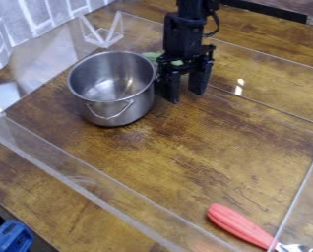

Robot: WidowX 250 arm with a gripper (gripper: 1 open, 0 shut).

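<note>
My black gripper [186,79] hangs at the upper middle, just right of a steel pot [109,89] with a wire handle, its fingers low near the wooden surface. Whether it is open or shut is hard to make out. A small green object [153,58] is partly hidden behind the gripper and pot.
A red-handled utensil [235,222] lies at the lower right. A blue object [8,237] is at the lower left corner. Clear plastic edges border the wooden surface, whose middle and right are free.
</note>
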